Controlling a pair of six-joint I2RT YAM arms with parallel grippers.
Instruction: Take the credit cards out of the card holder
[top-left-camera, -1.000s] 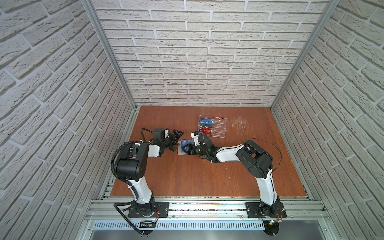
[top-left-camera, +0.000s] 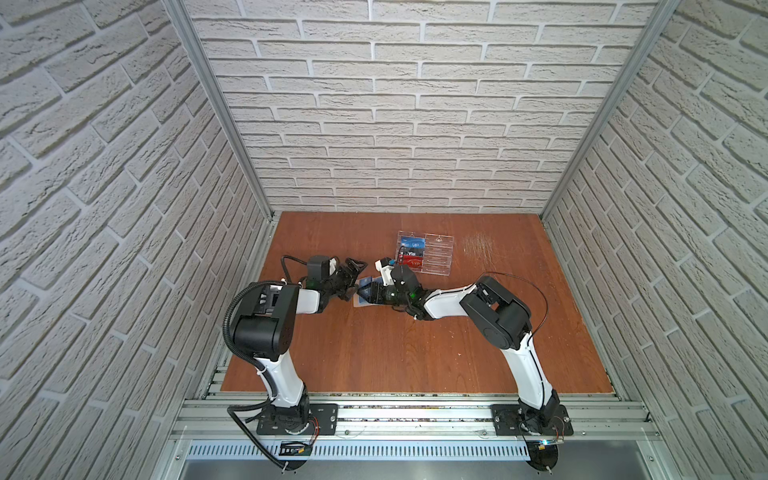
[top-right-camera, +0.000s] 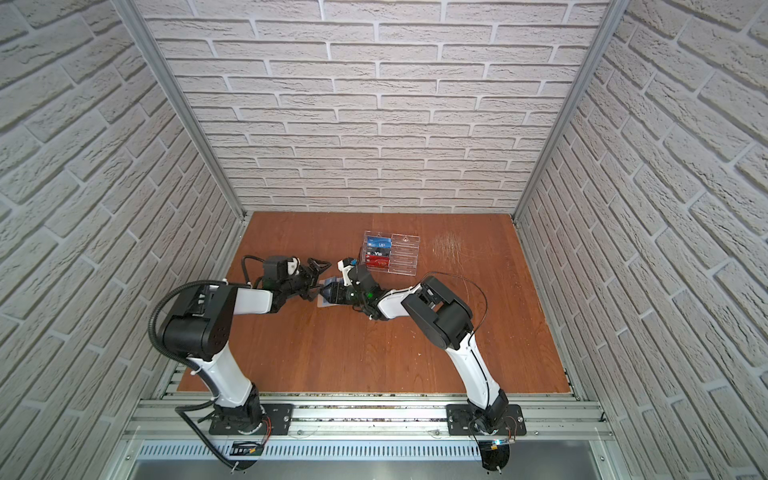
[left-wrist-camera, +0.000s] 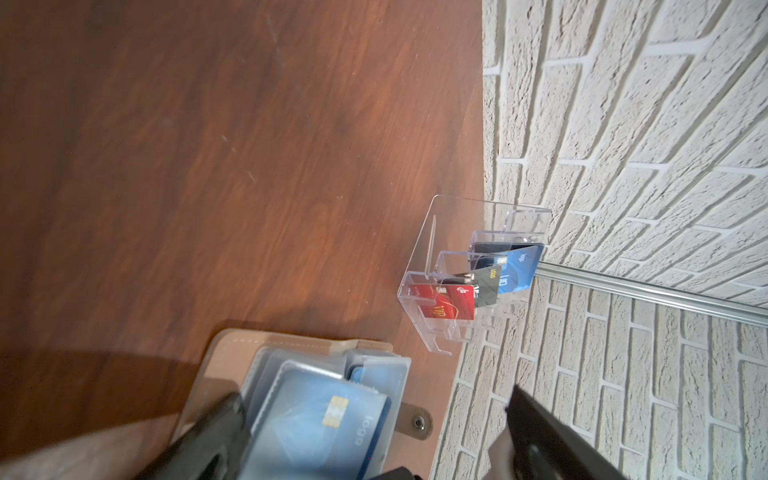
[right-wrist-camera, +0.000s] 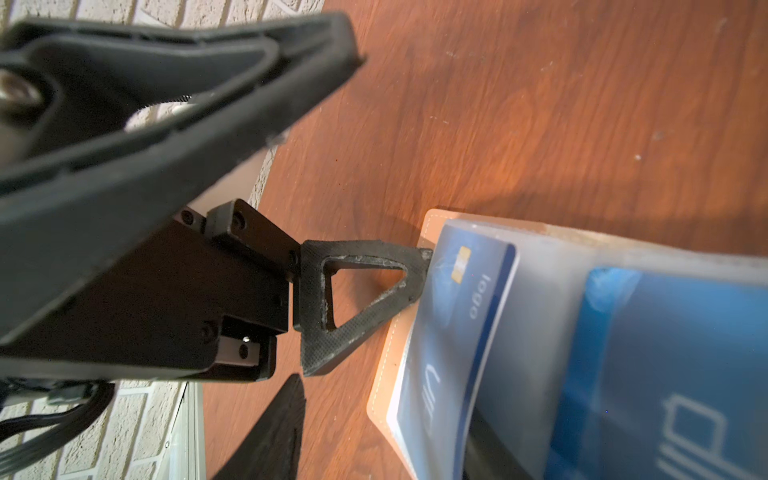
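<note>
The card holder (right-wrist-camera: 704, 256), tan-edged with clear sleeves, lies opened flat on the table between my arms. In the right wrist view a blue VIP card (right-wrist-camera: 452, 320) bows upward at its left end. My right gripper stands part open across that card; one finger (right-wrist-camera: 276, 432) is left of it, the other is partly hidden behind it. My left gripper (top-left-camera: 357, 281) is open with nothing between its fingers. Its lower fingertip (right-wrist-camera: 417, 272) meets or nearly meets the holder's edge beside the card. Another blue card (right-wrist-camera: 680, 360) lies flat in a sleeve.
Behind the grippers stands a clear card rack (top-left-camera: 437, 254). Blue, black and red cards (left-wrist-camera: 452, 302) fill its left side; the right side looks empty. Bare wood (top-left-camera: 432, 352) spreads in front and to the right.
My right gripper has moved slightly left over the holder, and the holder has shifted a little left too. The left arm has barely moved.
</note>
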